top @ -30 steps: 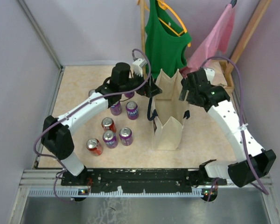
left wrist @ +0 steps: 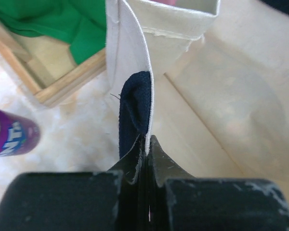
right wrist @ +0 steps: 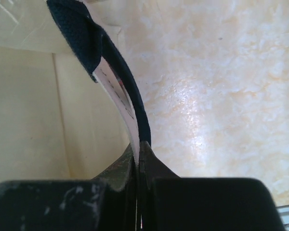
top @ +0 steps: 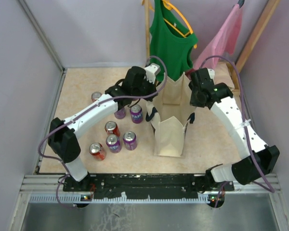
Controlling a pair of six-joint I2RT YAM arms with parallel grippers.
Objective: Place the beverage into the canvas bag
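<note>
The cream canvas bag (top: 169, 137) stands open at the middle of the table, with dark handles on its sides. In the left wrist view my left gripper is shut on the bag's left edge, beside a navy handle (left wrist: 136, 103). My right gripper is likewise shut on the opposite edge, where a dark handle strip (right wrist: 135, 94) runs along the rim. The drinks are cans left of the bag: purple cans (top: 129, 140) and red cans (top: 97, 151), all upright. One purple can (left wrist: 14, 134) shows in the left wrist view. No can is visible inside the bag.
Behind the bag hang a green top (top: 171, 43) and a pink garment (top: 224, 36). A wooden tray (left wrist: 67, 84) sits near the bag's back left. The tabletop (right wrist: 197, 106) right of the bag is clear. My left arm reaches over the cans at the back.
Both grippers were open around the bag's edges and are now shut on them. The bag's mouth is wider than it was a second ago. The cans stayed put.
</note>
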